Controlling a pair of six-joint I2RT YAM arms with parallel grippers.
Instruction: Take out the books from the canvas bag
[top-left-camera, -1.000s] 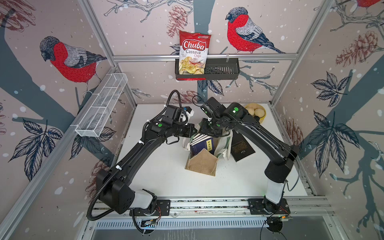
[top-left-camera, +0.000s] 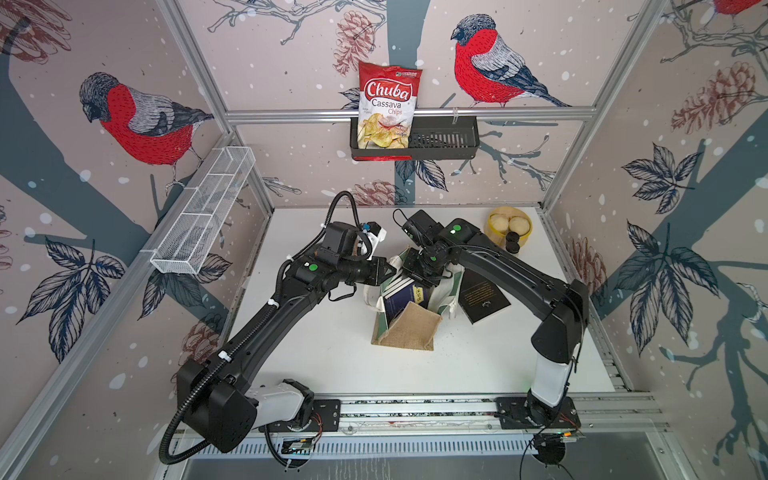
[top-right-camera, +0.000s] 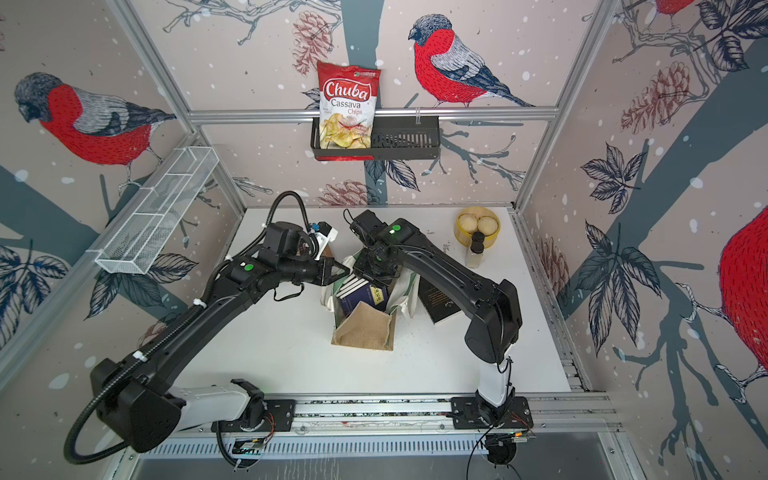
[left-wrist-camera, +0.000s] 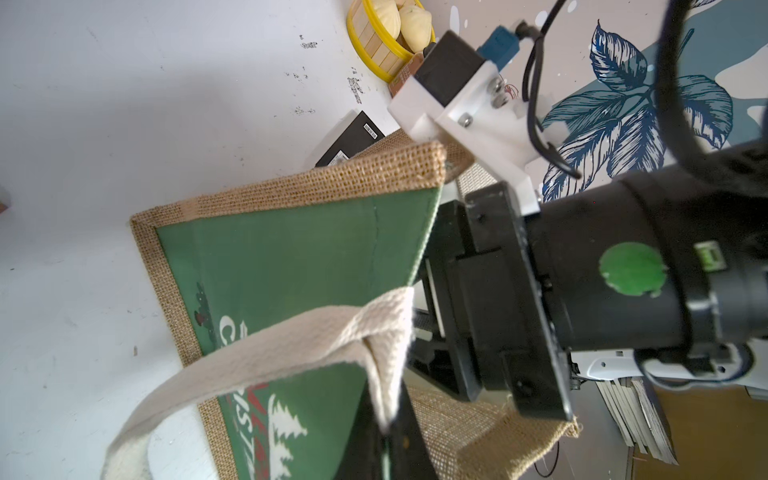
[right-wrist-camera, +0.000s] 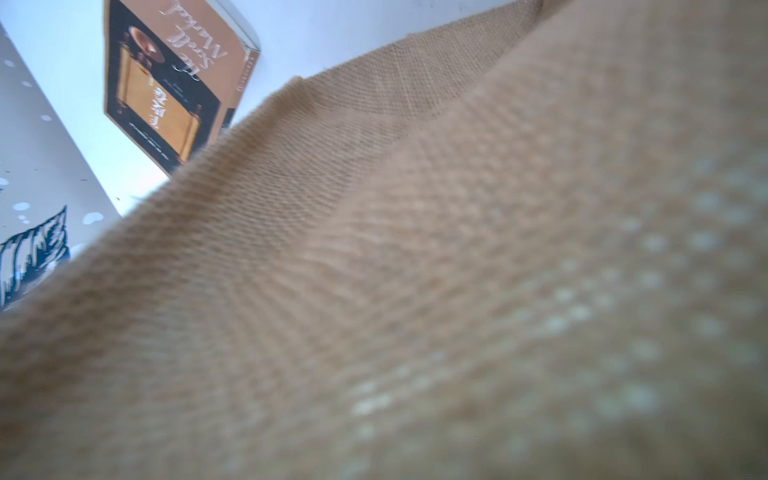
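The canvas bag, burlap with green sides (left-wrist-camera: 288, 248), lies mid-table with its burlap flap (top-left-camera: 406, 326) toward the front. Inside, dark blue books (top-left-camera: 402, 299) with pale page edges are partly covered by my right arm. My left gripper is shut on the bag's left edge, near the white strap (left-wrist-camera: 264, 336). Over the bag's opening, my right gripper (top-right-camera: 374, 276) reaches in among the books. Its fingers are hidden; burlap (right-wrist-camera: 416, 280) fills most of the right wrist view. A black book (top-left-camera: 484, 297) lies flat to the right of the bag.
A brown and black book (right-wrist-camera: 172, 80) lies on the table beyond the bag. At the back right are a yellow basket of buns (top-right-camera: 477, 225) and a dark-capped jar (top-right-camera: 476, 249). The front of the table is clear.
Both arms have come down a little toward the front. My right gripper has sunk deeper into the bag and now covers more of the blue books. The bag has barely shifted.
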